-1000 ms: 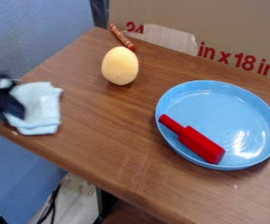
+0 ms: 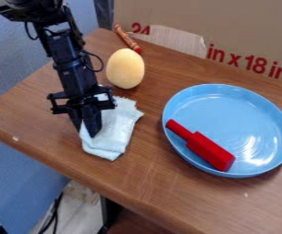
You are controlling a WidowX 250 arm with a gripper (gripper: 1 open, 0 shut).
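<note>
My black gripper reaches down from the upper left onto a white cloth near the left front of the wooden table. Its fingertips are pressed into the cloth's upper left part and partly hidden, so I cannot tell whether they are shut on it. A blue plate on the right holds a red object with a handle. A cream egg-shaped object sits just behind the gripper.
A brown stick-like object lies at the back edge, before a cardboard box. Bare table fills the front. The table's left edge drops to a blue surface.
The gripper and white cloth have moved right from the table's left edge toward the middle. The plate, red object and egg-shaped object have stayed put.
</note>
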